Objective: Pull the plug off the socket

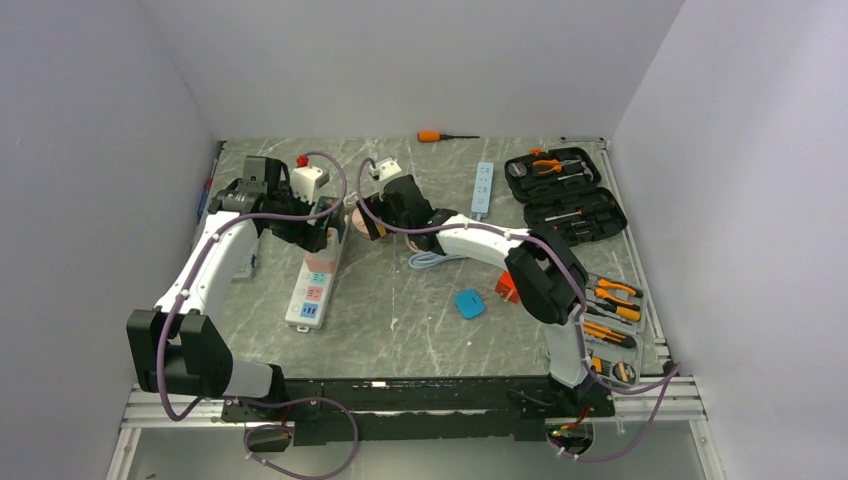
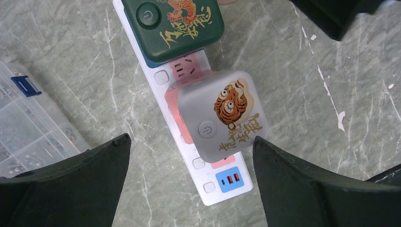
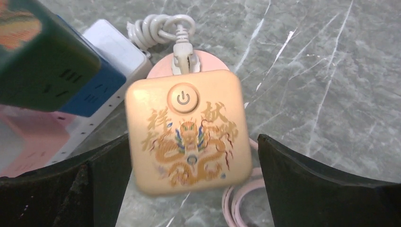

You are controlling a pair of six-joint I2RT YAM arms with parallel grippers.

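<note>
A white power strip point(image 2: 220, 189) holds a grey tiger-print plug block point(image 2: 222, 111) on a pink base and, at its far end, a green one point(image 2: 172, 26). My left gripper is open over the grey block, a fingertip either side of it. My right gripper is open around a cream dragon-print block point(image 3: 187, 132), which stands beside the strip with a white coiled cable point(image 3: 156, 30) behind it. In the top view both grippers are partly hidden by their arms.
Blue and pink cables, a blue piece point(image 1: 469, 303), a red plug point(image 1: 507, 287) and another strip point(image 1: 482, 190) lie to the right. Tool cases point(image 1: 575, 215) line the right edge; a clear box point(image 2: 33, 123) sits at left. The front middle is mostly clear.
</note>
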